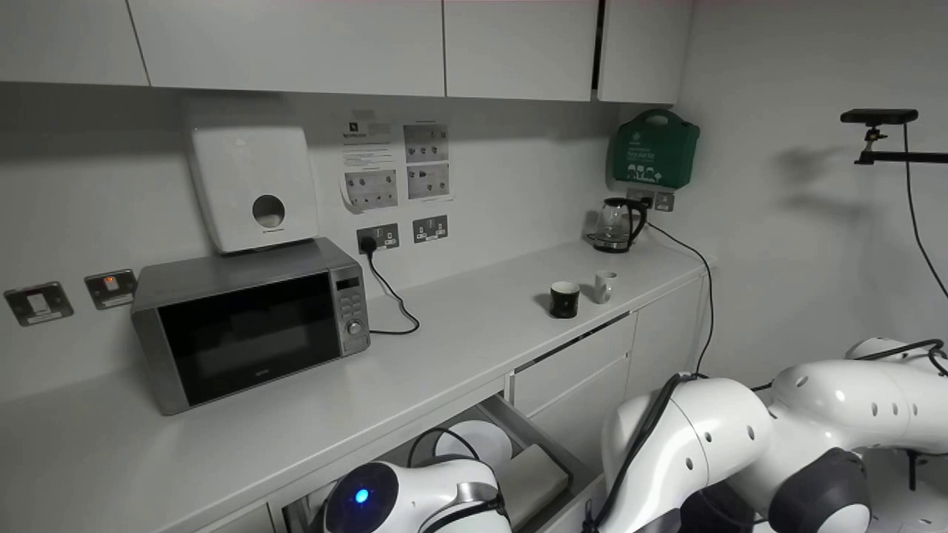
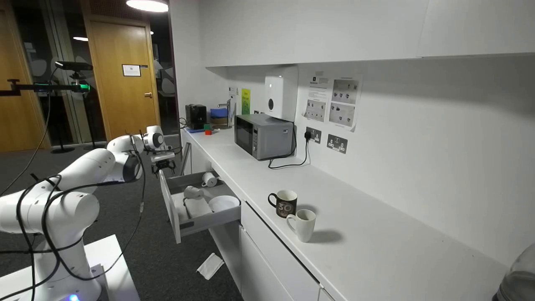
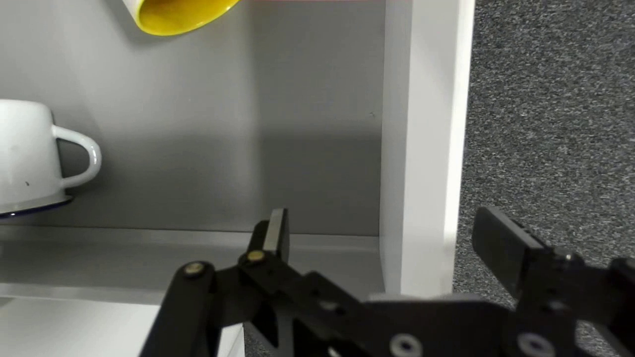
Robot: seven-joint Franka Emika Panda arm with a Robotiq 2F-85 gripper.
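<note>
My gripper stands open over the drawer's front panel (image 3: 429,148) in the wrist view. One finger (image 3: 277,232) is on the drawer's inner side, the other finger (image 3: 506,244) on the outer side over the carpet, with the panel's top edge between them. Whether either touches the panel cannot be told. Inside the pulled-out drawer lie a white mug (image 3: 27,154) with a dark blue rim and a mug with a yellow inside (image 3: 184,13). In exterior view 2 the gripper (image 2: 163,169) is at the drawer's far front corner; exterior view 1 hides it.
On the counter (image 2: 361,200) stand a black mug (image 2: 286,203) and a white mug (image 2: 304,225). A microwave (image 1: 253,311) sits farther along, and a glass kettle (image 1: 615,225) is in the corner. The drawer also holds a white bowl (image 2: 224,202). A paper (image 2: 210,266) lies on the floor.
</note>
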